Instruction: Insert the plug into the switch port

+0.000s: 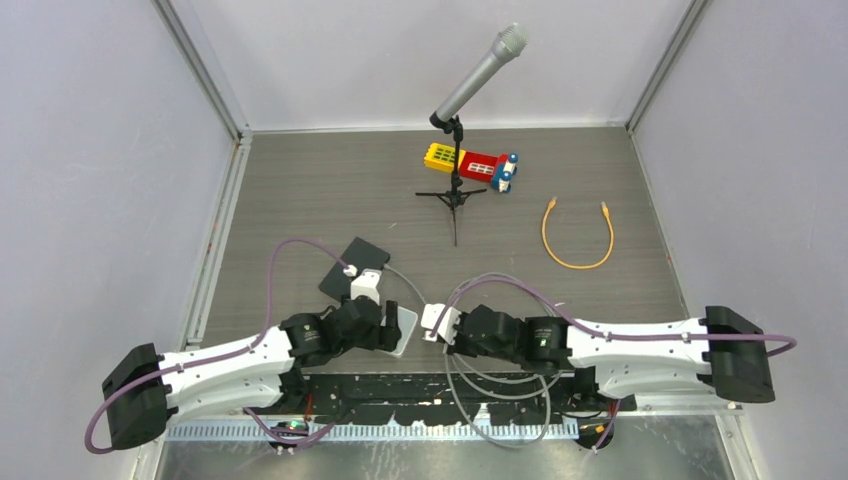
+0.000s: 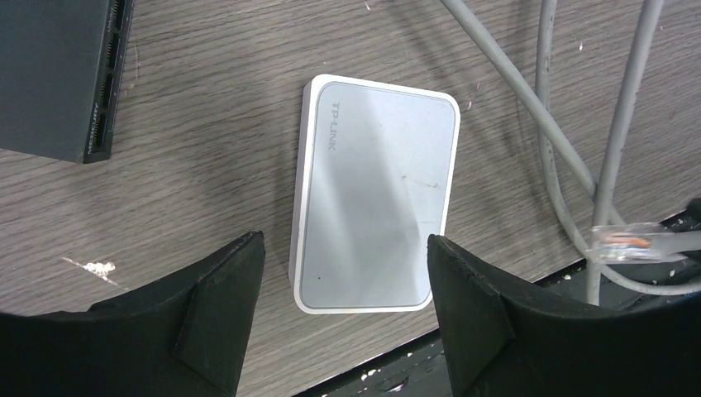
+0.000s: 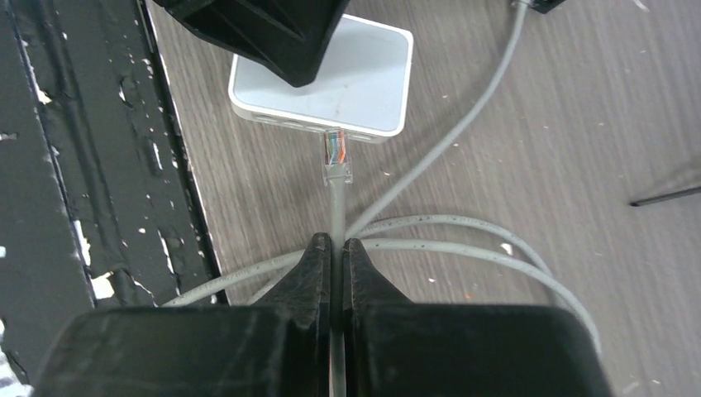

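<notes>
On the table lies a white TP-Link switch (image 2: 376, 198), seen from above in the left wrist view with its port side out of sight. My left gripper hovers over it, its fingers apart on either side and not gripping it. The right gripper is shut on the grey cable, just behind its clear plug (image 3: 336, 153). In the right wrist view the plug points at the switch's near side; whether it touches cannot be told. The plug (image 2: 628, 242) also shows blurred at the right of the left wrist view, apart from the switch.
Loops of grey cable (image 3: 488, 256) lie under and beside the right gripper. A black box (image 1: 355, 267) sits behind the switch. Farther back are a microphone stand (image 1: 455, 185), toy blocks (image 1: 478, 165) and a yellow cable (image 1: 577, 266). A dark table edge (image 3: 91, 165) runs close by.
</notes>
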